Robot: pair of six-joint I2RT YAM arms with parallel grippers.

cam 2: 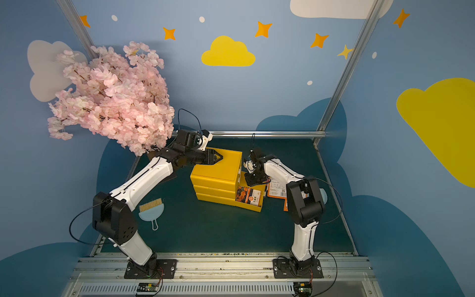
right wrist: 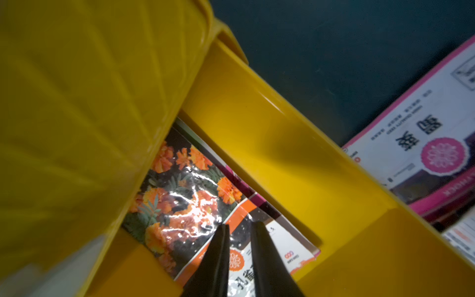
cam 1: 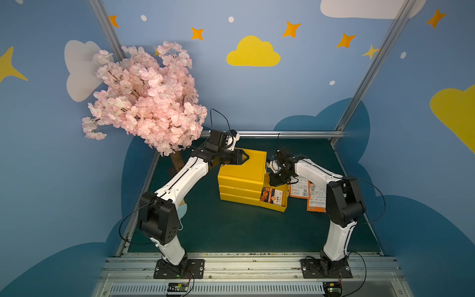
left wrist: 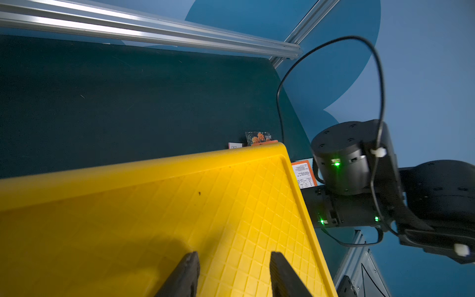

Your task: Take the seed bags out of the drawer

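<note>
A yellow drawer unit (cam 1: pixel 241 173) has its lowest drawer (right wrist: pixel 277 128) pulled out to the right. Inside lies an orange-flowered seed bag (right wrist: pixel 180 198). My right gripper points down over this bag, fingers part open with a narrow gap; whether they touch the bag is unclear. My left gripper is open over the unit's top, nothing visible between its fingers. Seed bags (cam 1: pixel 316 200) lie on the mat to the right of the drawer, partly hidden by the right arm.
A blossom tree (cam 1: pixel 148 99) fills the back left. A blue dustpan with brush (cam 2: pixel 151 212) lies at the front left. The front middle of the mat is clear.
</note>
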